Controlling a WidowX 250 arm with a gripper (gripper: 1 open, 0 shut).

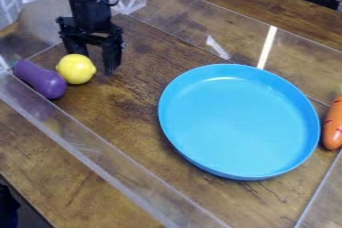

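My dark gripper (91,46) is low at the upper left, just behind a round yellow object (76,69), with its fingers pointing down. A purple eggplant (40,78) lies left of the yellow object. Whether the fingers are open or shut is hard to tell at this size, and I cannot tell if they touch the yellow object.
A large blue plate (238,122) fills the right middle. An orange sausage with red markings (337,122) lies at the far right edge. Bare wooden surface shows between the yellow object and the plate, and clear panels line the edges.
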